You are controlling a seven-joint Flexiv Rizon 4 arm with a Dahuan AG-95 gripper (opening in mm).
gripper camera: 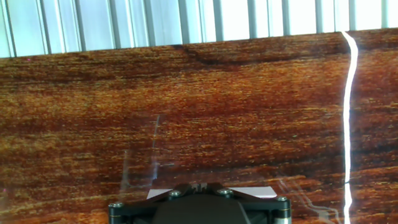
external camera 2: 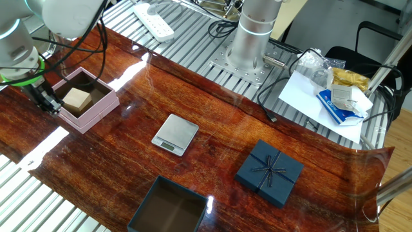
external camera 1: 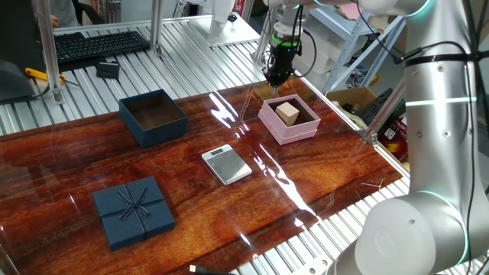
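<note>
A pale wooden block [external camera 1: 287, 114] rests inside the open pink box [external camera 1: 295, 136], tilted against its inner side. My gripper [external camera 1: 276, 90] points down just beyond the box's far side in exterior view 1. Exterior view 2 has the gripper [external camera 2: 54, 107] close to the box's left wall, with the block [external camera 2: 77, 100] apart from it. At the bottom of the wrist view, the gripper's [gripper camera: 199, 186] fingers come together at the middle, and nothing shows between them. Pale strips beside them look like the pink box's rim [gripper camera: 252, 191].
A silver scale [external camera 1: 227, 164] lies mid-table. An open dark blue box [external camera 1: 153, 121] stands empty at the far left; a blue lid with a bow [external camera 1: 134, 211] lies nearer. Bare wood separates these. A metal-slatted surface borders the tabletop.
</note>
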